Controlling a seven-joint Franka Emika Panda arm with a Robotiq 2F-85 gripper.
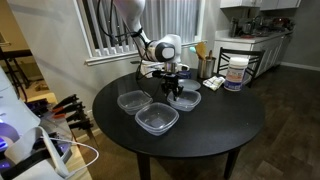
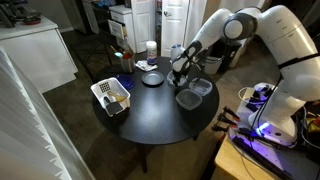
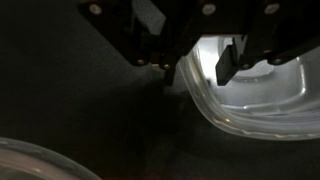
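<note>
My gripper is low over the dark table, at the left rim of a clear plastic container. In the wrist view, the gripper has its fingers apart, one outside and one inside the wall of a clear container. Whether either finger touches that wall, I cannot tell. Two more clear containers stand on the table in exterior view 1: a front container and a left container. The corner of another container shows at the wrist view's lower left.
Behind the containers is a round plate. A white tub and a utensil holder stand farther back. A white tray holds small items. Much of the table's right side is bare.
</note>
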